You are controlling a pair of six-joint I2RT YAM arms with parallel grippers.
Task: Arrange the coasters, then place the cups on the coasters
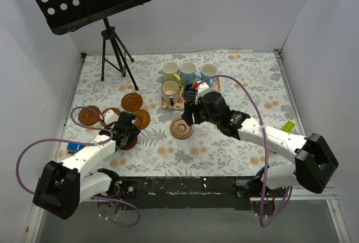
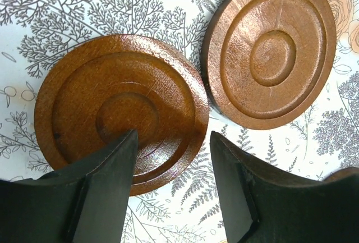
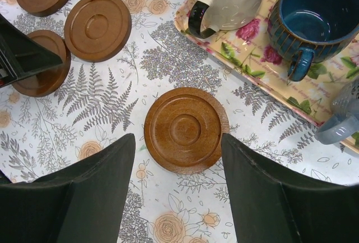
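A wooden coaster [image 3: 185,131] lies alone at the table's middle, below my right gripper, whose fingers stand apart with nothing between. Behind it, a white mug [image 3: 230,7], a dark blue cup [image 3: 311,13] and other cups stand on a floral tray [image 3: 255,58]. My left gripper is low over the group of brown coasters [image 2: 263,58] at the left; its fingertips show a gap, and whether anything is held between them is unclear.
A black music stand [image 1: 106,32] rises at the back left. A blue object [image 1: 76,147] lies at the left edge, a yellow-green one [image 1: 288,126] at the right. The table's right part is largely clear.
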